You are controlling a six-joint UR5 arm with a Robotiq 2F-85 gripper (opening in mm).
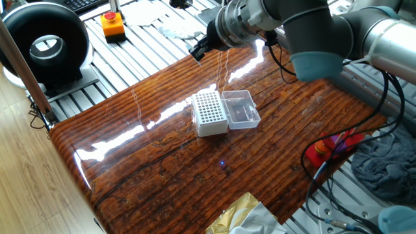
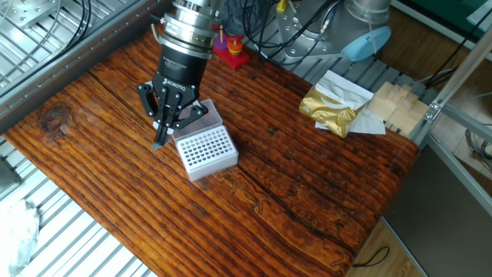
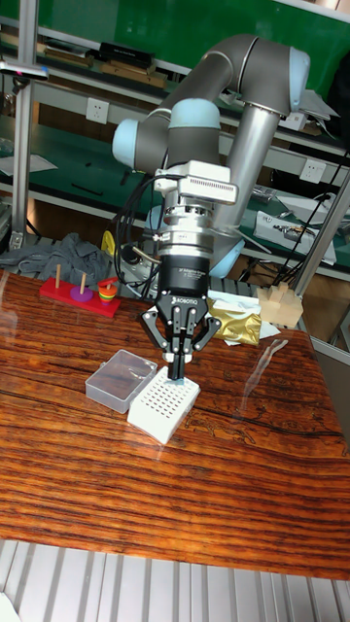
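Observation:
My black gripper [image 1: 198, 56] hangs above the tabletop, apart from the white rack [image 1: 210, 117] in exterior view 1. In exterior view 2 the gripper [image 2: 159, 140] points down with its fingers close together. A small pale bluish bit shows at the fingertips; whether it is part of them or something thin between them is unclear. The rack [image 2: 206, 151] has rows of holes in its top, and its clear lid [image 2: 204, 121] lies folded open beside it. From exterior view 3, the gripper [image 3: 177, 371] overlaps the far end of the rack [image 3: 162, 409].
A gold and white packet [image 2: 332, 111] and wooden blocks [image 2: 398, 108] lie at one edge. A red toy base with pegs [image 3: 81, 297] stands near the grey cloth [image 3: 78, 258]. Black cables [image 1: 305, 172] loop over one table corner. Much of the wooden tabletop [image 1: 149, 169] is clear.

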